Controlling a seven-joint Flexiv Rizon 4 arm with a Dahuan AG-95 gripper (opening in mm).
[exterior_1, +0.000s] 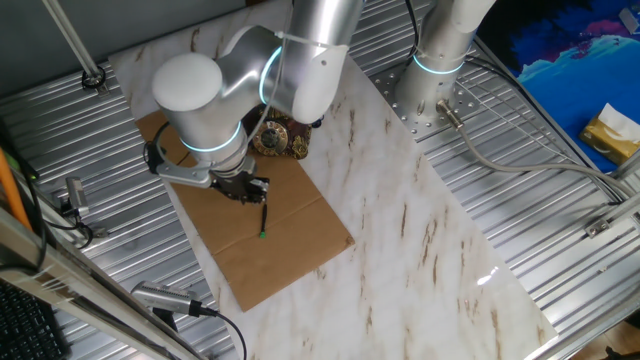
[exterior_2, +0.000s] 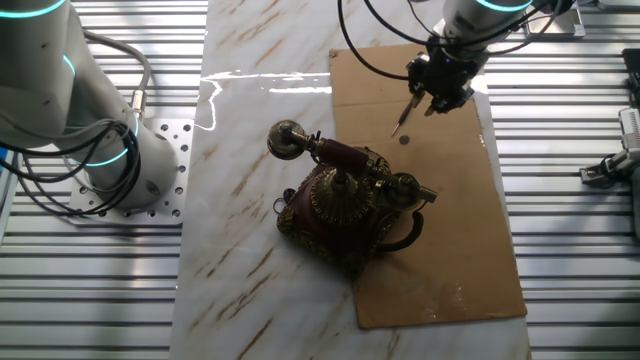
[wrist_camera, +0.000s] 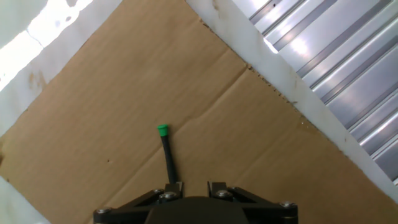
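In the wrist view a thin black stick with a green end (wrist_camera: 163, 130) shows over the cardboard sheet (wrist_camera: 205, 81); its lower part runs behind the left fingertip. My gripper is part open, with bare cardboard showing in the narrow gap between its fingers. The stick appears beside that gap, not between the fingers. Exterior view 1 has the green-ended stick (exterior_1: 264, 220) just below the gripper (exterior_1: 262, 190), over the cardboard. Whether the stick touches a finger cannot be told.
An ornate old-style telephone (exterior_2: 338, 200) stands on the marble-patterned board (exterior_2: 240, 250), partly over the cardboard's edge (exterior_2: 440, 322). In exterior view 1 the arm partly covers the telephone (exterior_1: 275, 140). A camera (exterior_1: 165, 297) stands by the board's near left side. The board's right part is clear.
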